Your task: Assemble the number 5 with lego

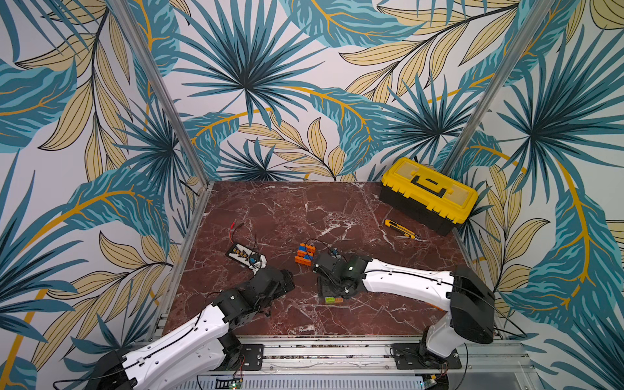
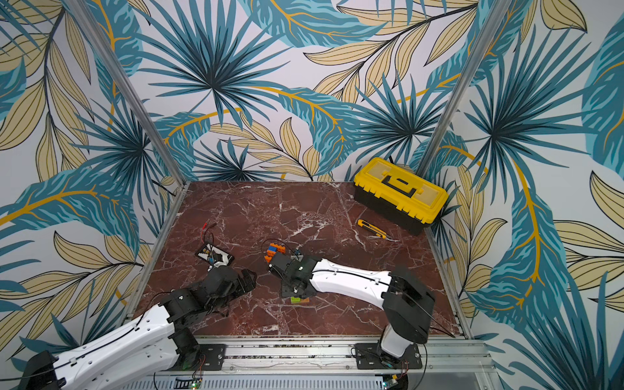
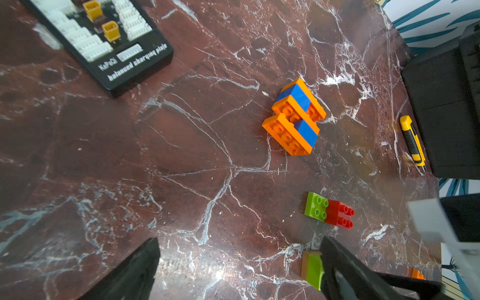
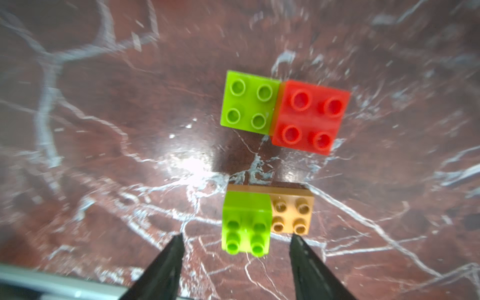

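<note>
An orange and blue brick assembly [image 3: 296, 117] lies on the table, clear of both grippers. Beside each other lie a green brick [image 4: 250, 102] and a red brick [image 4: 311, 116]. Closer to my right gripper, a second green brick [image 4: 247, 220] stands higher than the studs of the orange brick [image 4: 292, 215] at its side. My right gripper is part open above the table, its fingers spread on both sides of that green brick without touching it. At the lower edge of the left wrist view my left gripper stands open, bare table between its fingers.
A black board [image 3: 115, 55] lies on the left of the table. The yellow toolbox [image 1: 429, 188] stands at the back right, with a yellow cutter [image 1: 399, 228] before it. Open table lies between the black board and the bricks.
</note>
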